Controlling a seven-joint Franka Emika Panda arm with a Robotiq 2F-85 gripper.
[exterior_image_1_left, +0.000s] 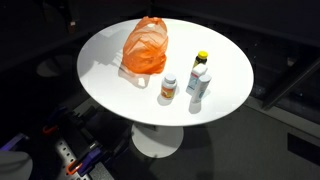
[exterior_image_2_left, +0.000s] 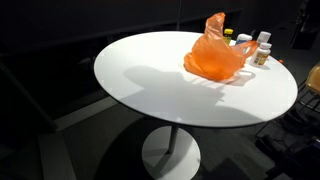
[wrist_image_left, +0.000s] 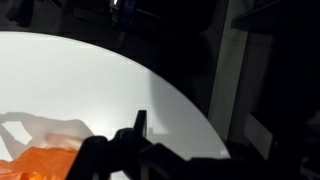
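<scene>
An orange plastic bag (exterior_image_1_left: 146, 46) stands crumpled on the white round table (exterior_image_1_left: 110, 75); whether anything is inside cannot be seen. Near the table's front right are a white bottle with an orange label (exterior_image_1_left: 168, 87), a white-grey bottle (exterior_image_1_left: 199, 84) and a dark bottle with a yellow cap (exterior_image_1_left: 202, 58). The wrist view has the bag (wrist_image_left: 40, 162) at lower left. My gripper is a dark silhouette at the bottom of that view, over the table near the bag. Its fingers are too dark to make out.
Much of the tabletop (exterior_image_2_left: 150, 75) beside the bag is bare. In exterior view 2 the bottles, including the orange-labelled bottle (exterior_image_2_left: 262, 55), cluster behind and right of the bag. Dark floor surrounds the single table pedestal (exterior_image_2_left: 171, 150).
</scene>
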